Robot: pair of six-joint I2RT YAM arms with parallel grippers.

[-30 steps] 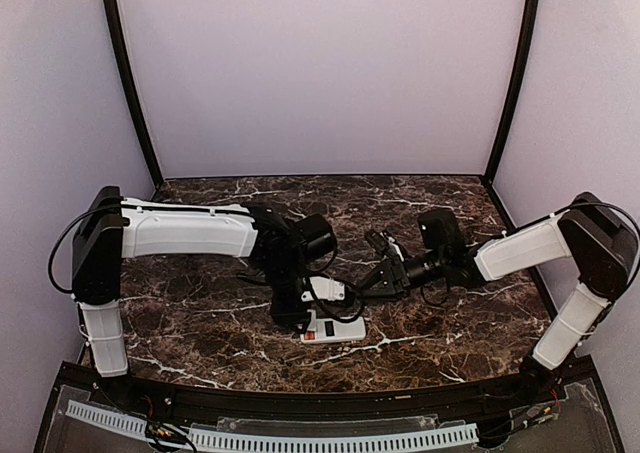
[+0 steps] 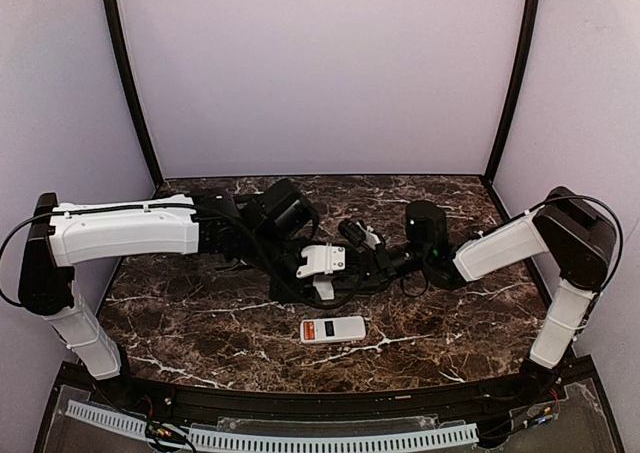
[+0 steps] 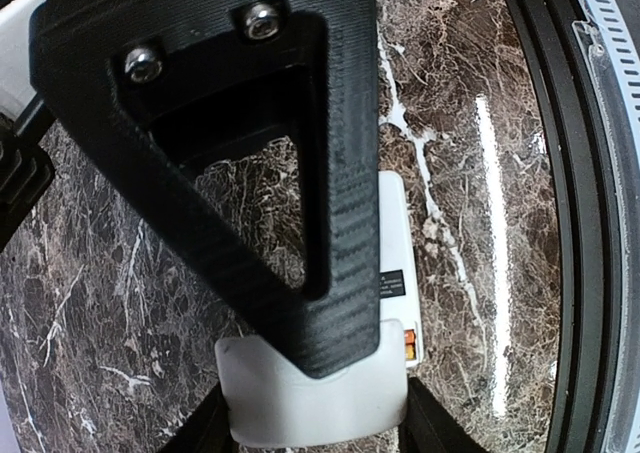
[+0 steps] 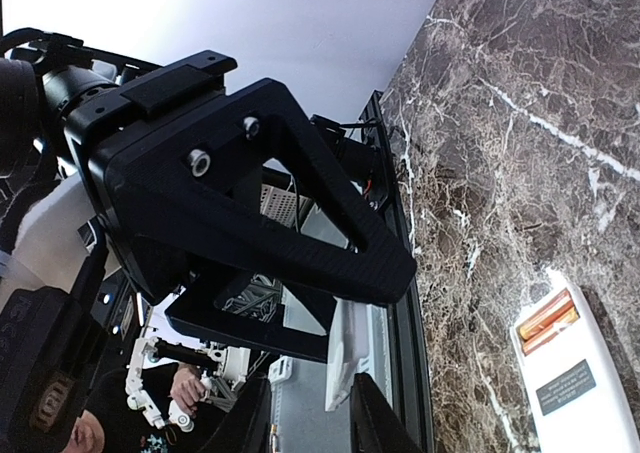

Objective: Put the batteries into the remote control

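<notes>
The white remote (image 2: pixel 340 329) lies flat on the marble table below my grippers, with orange batteries (image 4: pixel 545 323) in its open compartment at one end. My left gripper is shut on a white piece (image 3: pixel 310 393), apparently the battery cover, held above and behind the remote. My right gripper is close beside it on the right in the top view, its fingertips at the bottom of its wrist view near the white piece; it looks part open, with nothing clearly between the fingers.
The marble table (image 2: pixel 430 343) is otherwise clear around the remote. A dark rail (image 3: pixel 560 223) runs along the front edge. Pale walls enclose the sides and back.
Since a second ago, my left gripper has risen back from the remote with the white piece, uncovering the remote. My right arm has shifted slightly up and back.
</notes>
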